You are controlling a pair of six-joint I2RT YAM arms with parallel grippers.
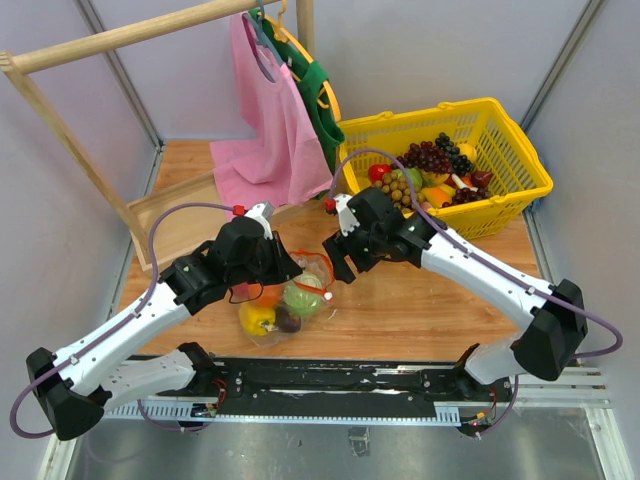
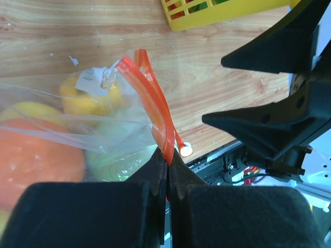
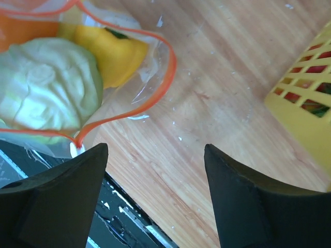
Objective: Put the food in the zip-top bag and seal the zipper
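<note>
A clear zip top bag with an orange-red zipper strip (image 2: 145,95) holds a pale green cabbage (image 3: 54,85), a yellow pepper (image 1: 257,320), a dark purple item (image 1: 288,321) and something orange (image 2: 39,155). My left gripper is shut on the strip at the bag's mouth. In the right wrist view, the mouth gapes in a wide loop. A white slider (image 2: 185,150) sits at one corner of the strip. Just right of the bag, my right gripper stands open, with only bare table between its fingers.
Behind the right arm, a yellow basket (image 1: 525,165) holds assorted fruit. A wooden rack with a pink garment (image 1: 270,140) and a green one stands at the back left. Bare wooden table (image 1: 430,310) lies to the right of the bag.
</note>
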